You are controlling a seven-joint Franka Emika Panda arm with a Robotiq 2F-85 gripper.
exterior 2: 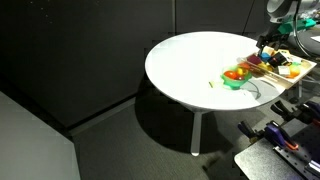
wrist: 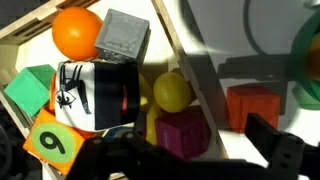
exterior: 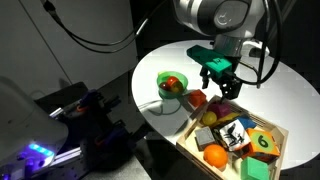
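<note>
My open gripper (exterior: 218, 86) hangs above the back end of the wooden box (exterior: 190, 151), its fingers pointing down. In the wrist view, a dark purple-red cube (wrist: 183, 133) lies inside the box, in the gap seen between the two spread fingers. Outside the box wall, a red cube (wrist: 252, 107) rests on the table, close to the right-hand finger (wrist: 272, 143) in that view. Nothing is held. A green bowl (exterior: 172, 88) with red and other coloured items stands to the left of the red cube in exterior view 1.
The box also contains an orange ball (wrist: 77, 33), a grey cube (wrist: 122, 35), a yellow ball (wrist: 172, 92), a black-and-white block (wrist: 85, 97), a green cube (wrist: 33, 87) and an orange block (wrist: 55, 140). Its raised wall (wrist: 188, 63) separates them from the red cube. The white table (exterior 2: 185, 60) is largely clear beyond the bowl.
</note>
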